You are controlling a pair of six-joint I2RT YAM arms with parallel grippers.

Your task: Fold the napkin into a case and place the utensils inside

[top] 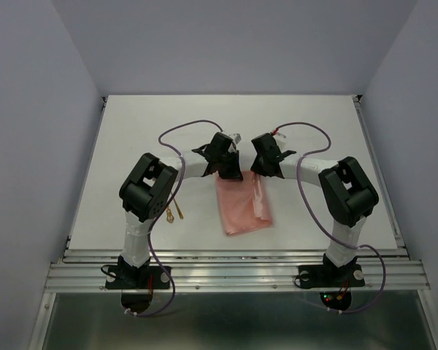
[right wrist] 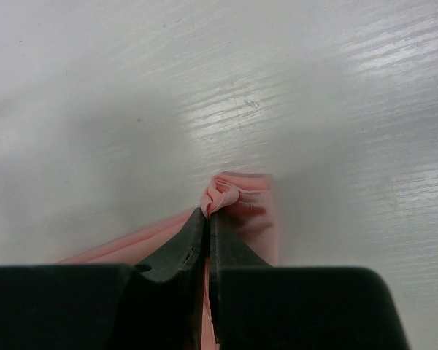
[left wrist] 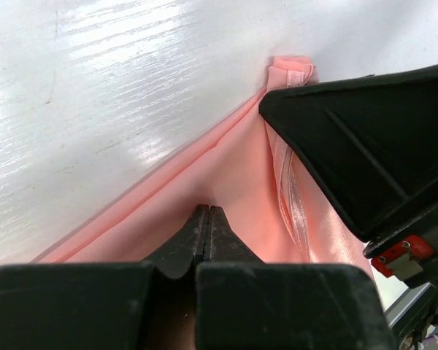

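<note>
A pink napkin lies flat on the white table, its right side folded over in a narrow strip. At the top end of that strip, my right gripper is shut on a pinched bit of the napkin. My left gripper is shut over the napkin's upper part, left of the strip; no cloth shows between its fingertips. To the left of the napkin lie the golden utensils, partly hidden beneath the left arm.
The two grippers stand close together at the napkin's far edge. Bare table extends behind them and to both sides. A metal rail runs along the front edge.
</note>
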